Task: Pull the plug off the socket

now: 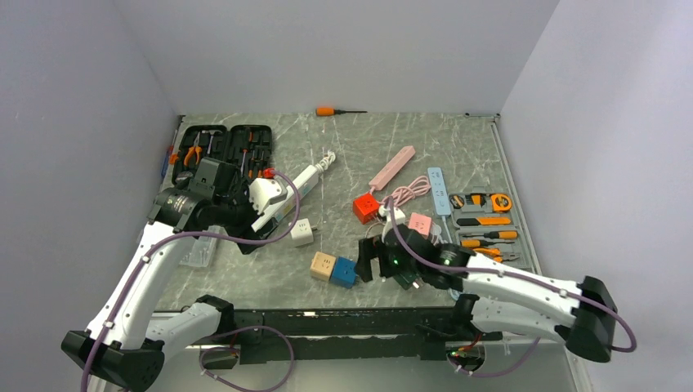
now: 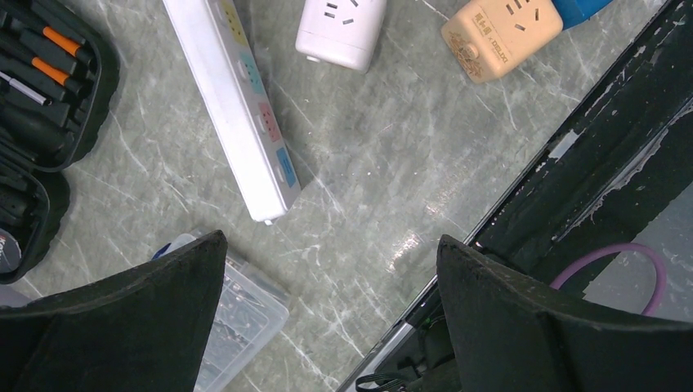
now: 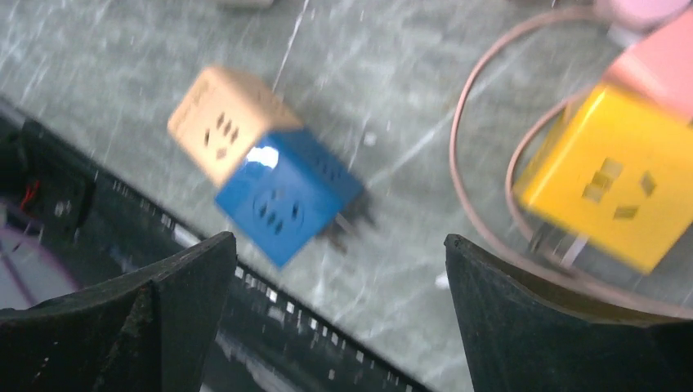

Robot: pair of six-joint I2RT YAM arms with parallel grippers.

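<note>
A beige plug block and a blue one lie side by side, touching, near the table's front edge. In the right wrist view the blue block shows metal pins on its right side, blurred, and presses against the beige block. Whether pins join the two cannot be told. My right gripper hovers just right of the blue block, open, nothing between its fingers. Above a white power strip, my left gripper is also open and empty.
A white adapter stands behind the beige block. To the right lie a yellow block, a red block and a thin looped cord. A tool case is at the back left. Bare table shows in the middle.
</note>
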